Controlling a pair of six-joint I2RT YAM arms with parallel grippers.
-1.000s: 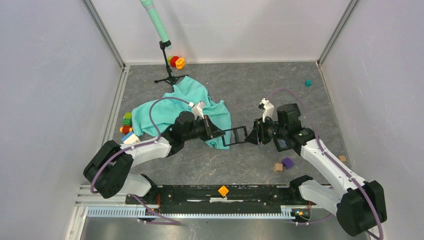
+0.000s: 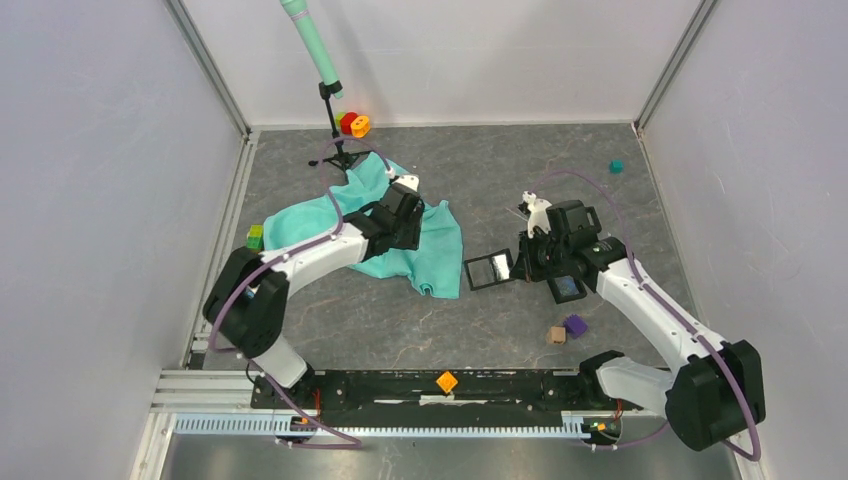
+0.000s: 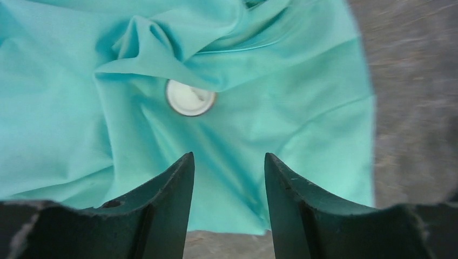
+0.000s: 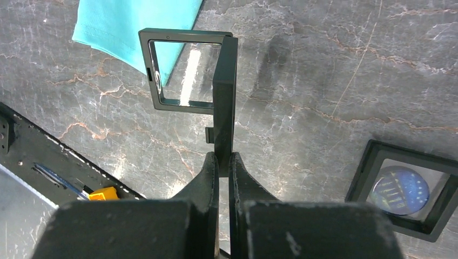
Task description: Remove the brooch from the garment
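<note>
A turquoise garment lies rumpled on the left half of the floor. In the left wrist view a round white disc, perhaps the brooch, sits on the cloth, partly under a fold. My left gripper is open over the cloth, below the disc in that view. My right gripper is shut at the end of a black hinged frame with a clear panel, which stands out to the right of the garment.
A second black frame holding a blue round item lies to the right. Small blocks lie at the front right, toy bricks at the back and left. A stand rises behind the cloth. The back middle floor is clear.
My left gripper has left the black frame, moved back over the garment and opened. The frame now sits with the right gripper, shifted slightly rightward.
</note>
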